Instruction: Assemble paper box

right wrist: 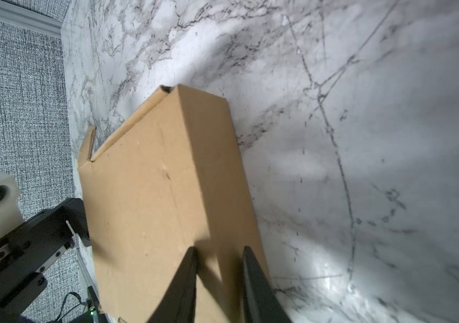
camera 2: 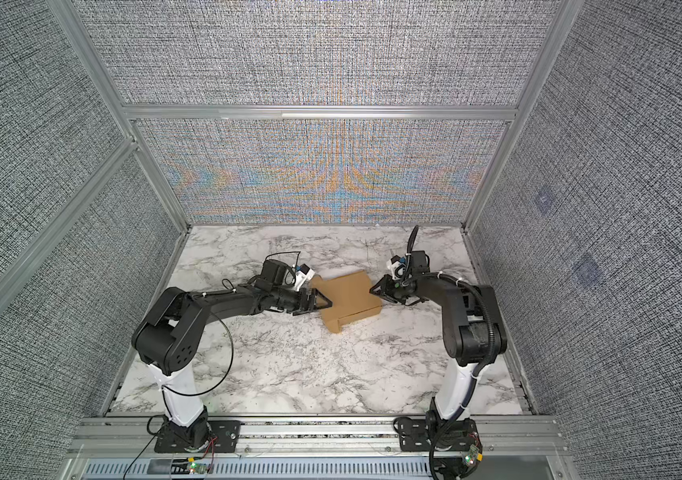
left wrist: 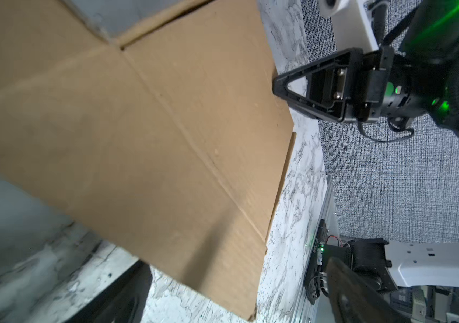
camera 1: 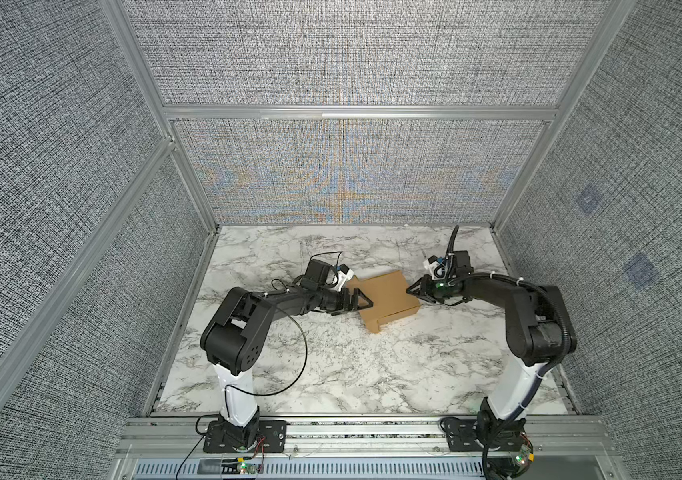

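Observation:
A tan cardboard box [camera 1: 389, 292], partly folded, with flaps sticking out at its left and front, lies on the marble table between my arms. My left gripper is open above the box's left flaps, its blurred fingers at the bottom of the left wrist view. My right gripper reaches the box's right side; in the right wrist view its fingertips are apart, on either side of the top edge of the side wall. Whether anything is pinched between them cannot be told.
The marble table [camera 2: 317, 376] is clear in front of and behind the box. Fabric walls and metal frame rails enclose the space; both arm bases sit on the front rail.

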